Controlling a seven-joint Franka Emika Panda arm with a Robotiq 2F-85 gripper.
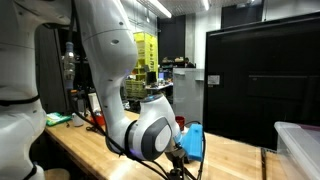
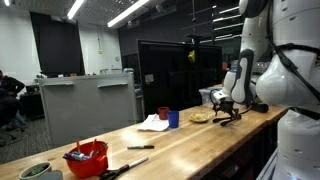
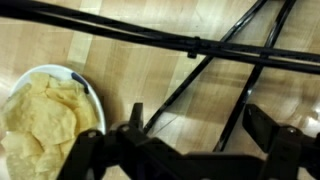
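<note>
My gripper stands open low over the wooden table, its dark fingers spread wide in the wrist view. Two long, thin black bars slant across the tabletop ahead of and between the fingers; they draw closer together toward the top, like tongs. No object is gripped. Left of the fingers sits a white bowl filled with yellow chips. Black cables cross the top of that view and hide part of the bars. From the far side, the arm's gripper appears at the table's right end.
A blue cup and a red mug stand mid-table beside a white cloth. A red bowl with utensils occupies the near left. A clear-white bin stands at the right. The table's middle front is mostly bare.
</note>
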